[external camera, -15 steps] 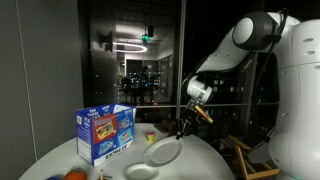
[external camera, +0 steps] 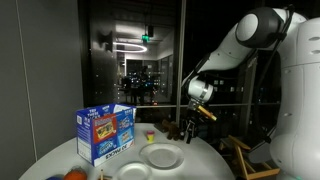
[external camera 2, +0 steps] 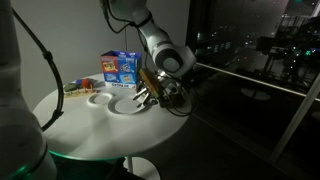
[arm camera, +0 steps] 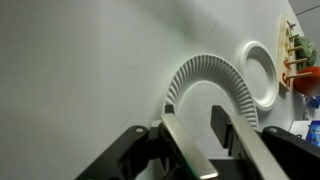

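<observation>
The large white plate (external camera: 162,155) lies flat on the white table, and its fluted rim (arm camera: 184,75) shows in the wrist view. A smaller white plate (arm camera: 261,75) rests beside it, also seen in exterior view 2 as a small plate (external camera 2: 100,99). My gripper is over the near edge of the large plate, its fingers apart with a gap between them. In exterior view 1 the gripper (external camera: 188,137) hangs at the plate's right side. Whether a finger still touches the rim is hard to tell.
A blue printed box (external camera: 105,132) stands behind the plates. A wooden rack (arm camera: 292,55) and an orange item (arm camera: 304,80) sit beyond the small plate. The table's near part (external camera 2: 90,135) is bare. A wooden chair (external camera: 243,155) stands off the table's right side.
A second ago the large plate was tilted up at my gripper, partly covering the small plate. Now it lies flat.
</observation>
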